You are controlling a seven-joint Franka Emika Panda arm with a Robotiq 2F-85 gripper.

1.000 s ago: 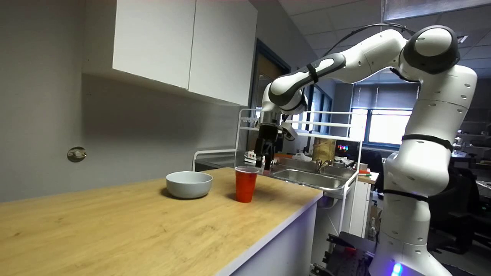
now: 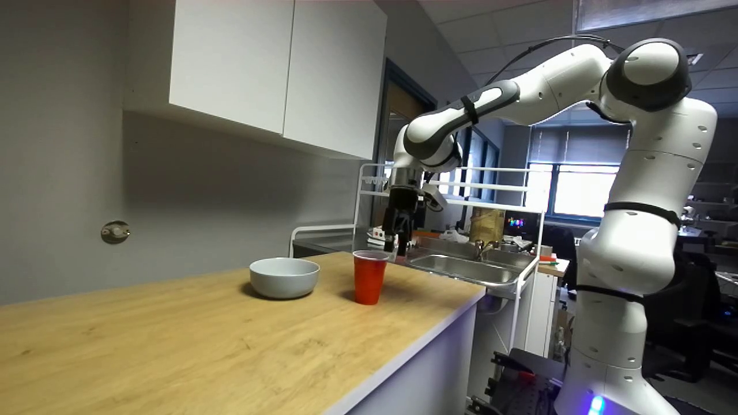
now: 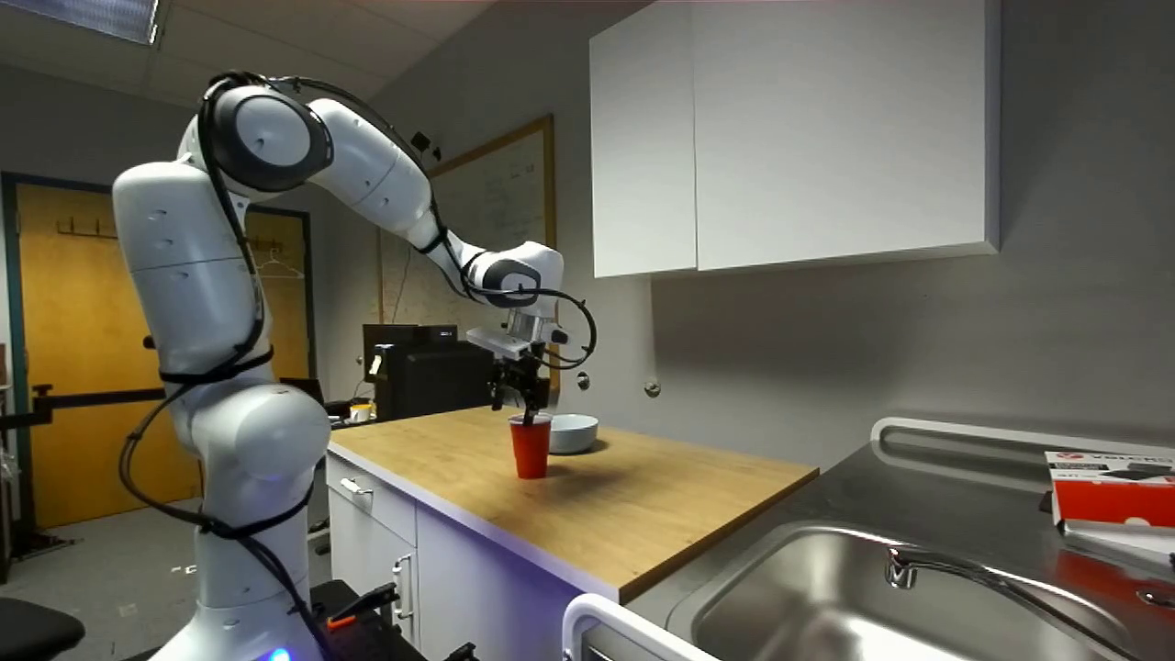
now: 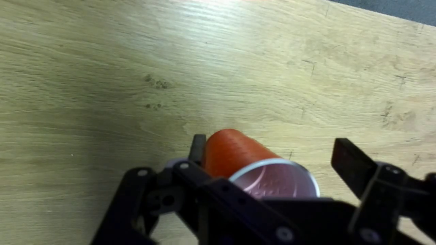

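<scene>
A red plastic cup (image 2: 368, 280) with a white inside stands upright on the wooden counter (image 2: 207, 325). My gripper (image 2: 395, 248) points down beside the cup's rim, its tips at about rim height. In the wrist view the fingers of the gripper are wide apart, and the cup (image 4: 241, 153) appears between them. The left finger (image 4: 198, 147) looks close against the cup's side, while a clear gap lies before the right finger (image 4: 353, 165). Whether anything touches cannot be told. A grey-white bowl (image 2: 284, 278) rests near the cup.
White cupboards (image 3: 837, 143) hang above the counter. A metal sink (image 3: 837, 595) with a faucet (image 3: 958, 564) lies beyond one counter end, near a white rack frame (image 2: 453, 200). Much of the counter away from the bowl and cup is bare.
</scene>
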